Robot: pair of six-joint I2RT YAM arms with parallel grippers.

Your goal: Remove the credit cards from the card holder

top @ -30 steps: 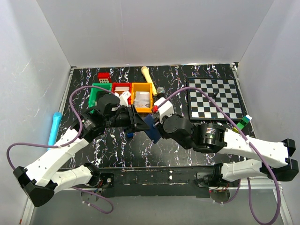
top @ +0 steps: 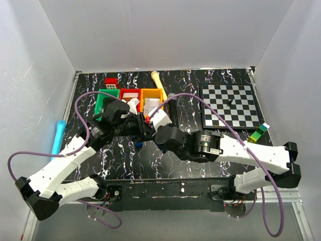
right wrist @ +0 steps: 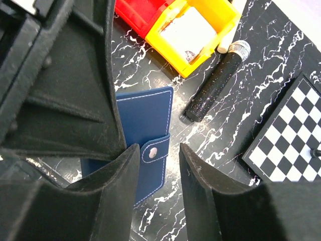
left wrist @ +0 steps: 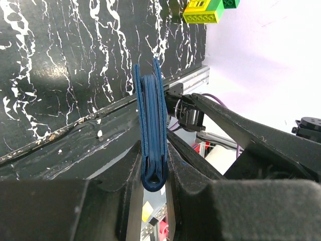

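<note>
My left gripper is shut on the dark blue card holder, which in the left wrist view is seen edge-on, its layers pressed together. In the right wrist view the card holder shows its stitched face and a snap tab. My right gripper is part open, its fingertips on either side of the tab's area; whether they touch the holder I cannot tell. No card can be made out. From above, the arms cover nearly all of the holder.
Green, red and orange bins stand behind the grippers. A black microphone lies close by. To the right are a chessboard and a green-yellow block stack. The front middle of the table is clear.
My right arm has moved left toward the left gripper, now covering the card holder that showed between the grippers earlier. The left arm has stayed in place.
</note>
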